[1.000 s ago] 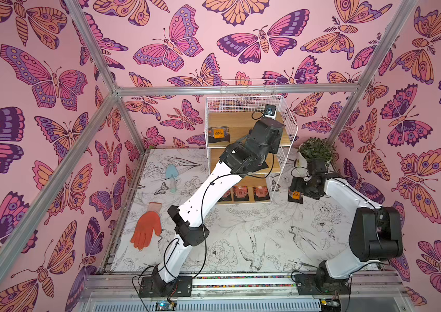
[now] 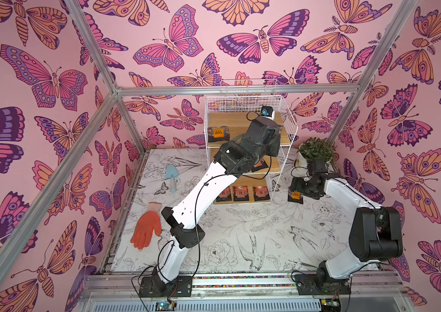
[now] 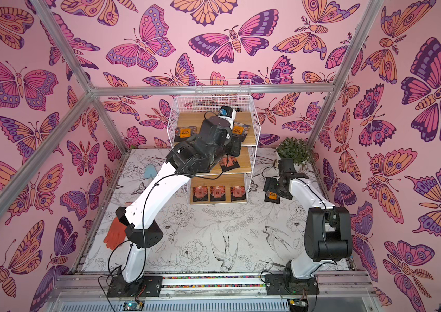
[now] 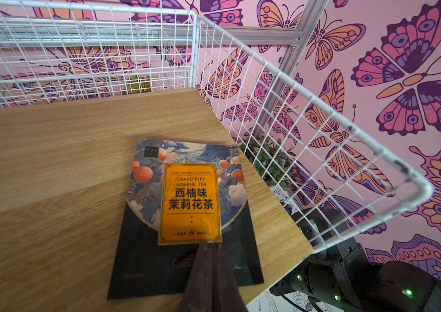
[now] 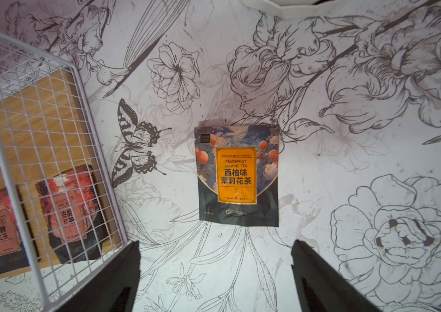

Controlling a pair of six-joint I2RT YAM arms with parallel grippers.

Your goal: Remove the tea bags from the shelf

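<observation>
On the top shelf [image 4: 48, 182], near its right front corner, a grapefruit jasmine tea bag [image 4: 189, 202] lies flat in the left wrist view. My left gripper is shut with its fingertips together above the bag's dark lower part, nothing between them. A second tea bag [image 2: 218, 133] of that kind sits at the top shelf's left. One on the middle shelf [image 3: 229, 163] is partly covered by the left arm; several red ones [image 3: 219, 193] lie flat on the bottom shelf. My right gripper is open over the table, with a grapefruit tea bag [image 5: 237, 176] lying beyond its fingers.
White wire side walls [image 4: 314, 114] fence the shelves. A potted plant [image 2: 316, 150] stands right of the rack. An orange glove [image 2: 147, 226] and a blue trowel [image 2: 171, 174] lie on the left of the table. The front middle is bare.
The left arm has shifted slightly, its fingertips now a little nearer the front than a second ago. The right arm and the tea bags in view have stayed put.
</observation>
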